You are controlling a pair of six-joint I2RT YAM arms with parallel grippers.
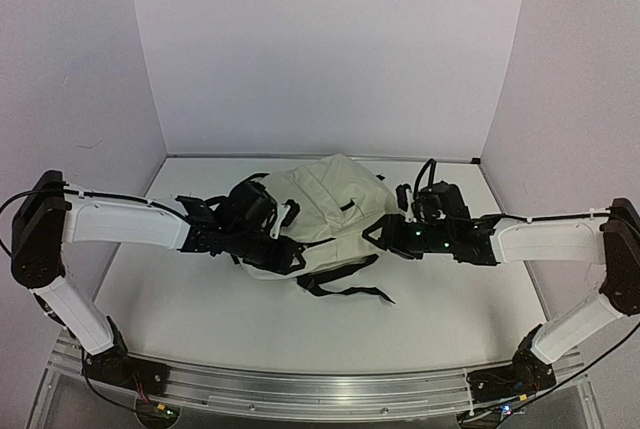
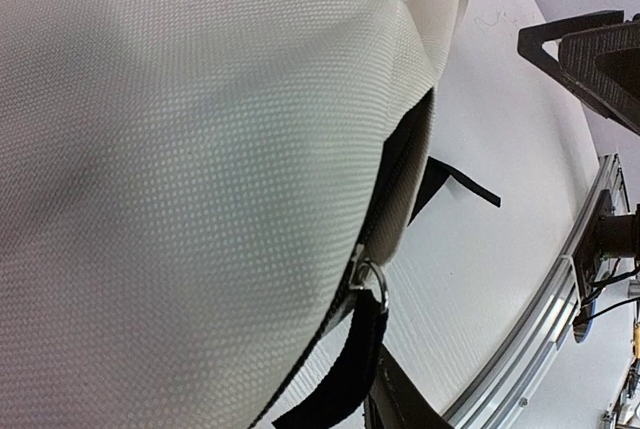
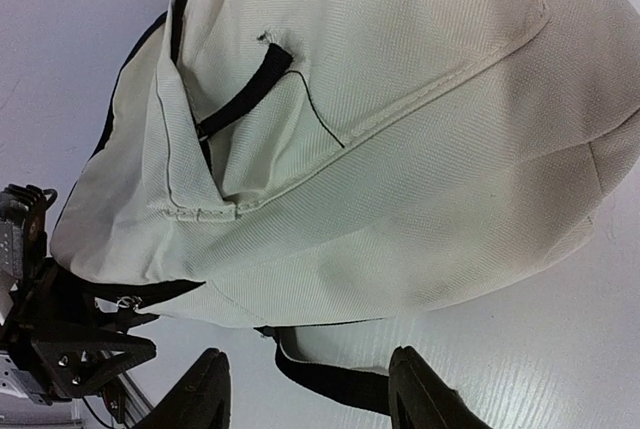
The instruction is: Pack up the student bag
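Observation:
A cream student bag lies slumped on the table with its black straps trailing toward the front. In the left wrist view, a metal ring and black pull tab hang at the zipper along the bag's edge. My left gripper is at the bag's front left edge, close to that tab; the bag and tab hide much of its fingers, so its grip is unclear. My right gripper stands open at the bag's right side, its fingers apart with nothing held; a strap shows beyond them.
The white table is clear in front of the bag and at the right. A metal rail runs along the front edge. Grey walls close off the back and sides.

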